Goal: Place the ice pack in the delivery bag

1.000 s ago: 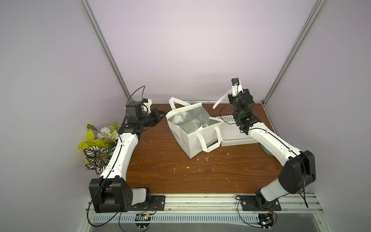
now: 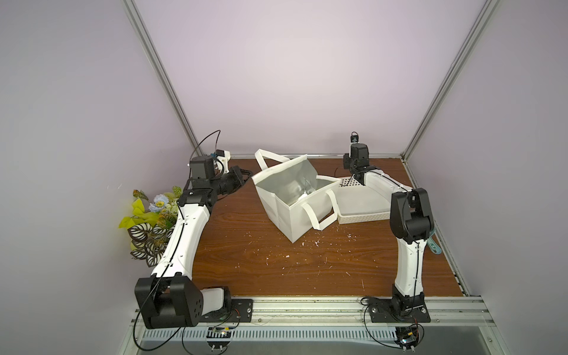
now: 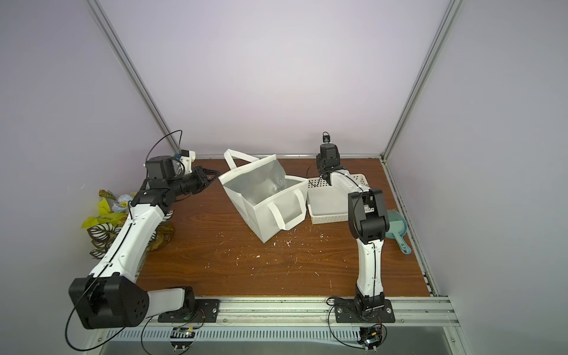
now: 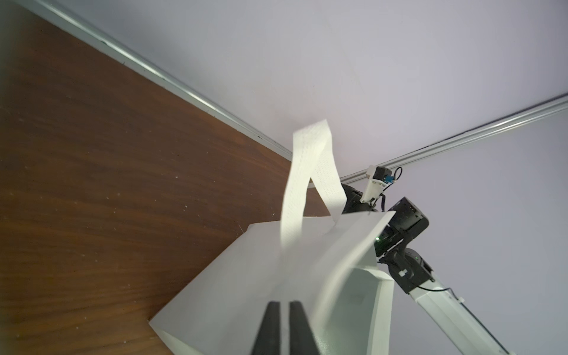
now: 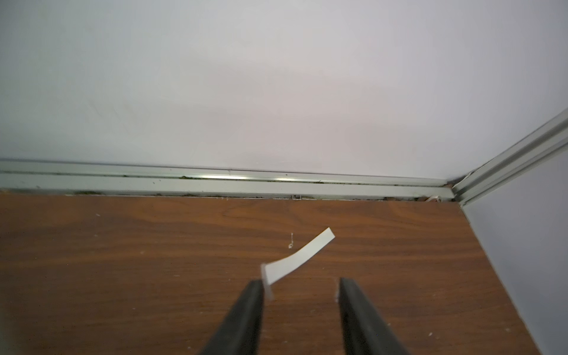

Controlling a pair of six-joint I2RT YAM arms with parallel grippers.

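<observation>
The white delivery bag (image 2: 278,210) (image 3: 251,213) stands open at the table's middle, silvery inside, handles up and draped over its front. No ice pack can be made out clearly. My left gripper (image 2: 247,176) is just left of the bag's rim; its blurred fingers look close together, and I cannot tell their state. My right gripper is at the back of the table beyond the white basket, its blurred fingers apart above bare wood and a thin white strip (image 5: 301,254), with nothing seen held.
A white basket (image 3: 328,217) lies right of the bag. Flowers (image 2: 158,219) are at the left edge. A teal dustpan (image 3: 400,227) lies at the right edge. The front of the table (image 3: 266,275) is clear apart from white scraps.
My right arm has swung toward the back and straightened; the pale strip seen at its gripper is no longer visible there in the top left view. The left arm has shifted slightly left.
</observation>
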